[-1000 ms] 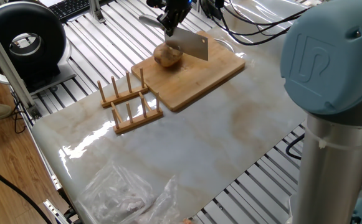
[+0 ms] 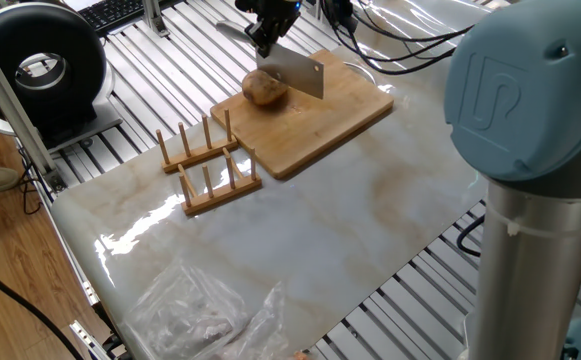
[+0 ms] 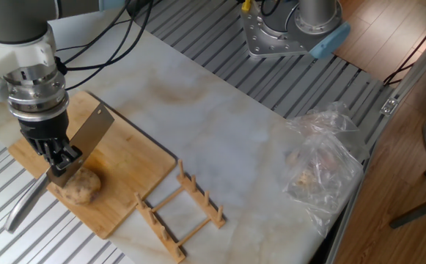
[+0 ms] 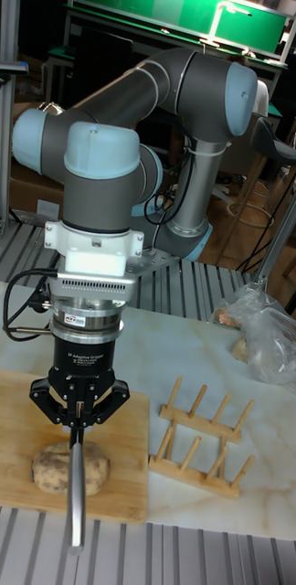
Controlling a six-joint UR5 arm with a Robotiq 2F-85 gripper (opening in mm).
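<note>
My gripper [image 3: 64,163] is shut on a cleaver, gripping it where the handle meets the blade [image 3: 89,139]. The silver handle [image 4: 76,497] sticks out toward the near side in the third view. On the wooden cutting board [image 2: 330,118] sits a brown potato [image 2: 263,89], which looks whole. The upright blade [image 2: 298,74] is at the potato, overlapping its upper part in the first view. From the third view the gripper [image 4: 78,426] is right above the potato [image 4: 52,470], with the knife crossing in front of it. Whether the edge has entered the skin cannot be made out.
Close beside the board stands a wooden peg rack [image 2: 220,192] with several upright pegs. A clear plastic bag [image 3: 322,165] with something inside lies near the table's far end. Bare marbled tabletop [image 2: 300,250] spreads between them. Black cables [image 2: 410,55] hang along the arm.
In the first view, the gripper and cleaver have shifted slightly left over the last second. The potato has moved a little the same way. Board and rack are unmoved.
</note>
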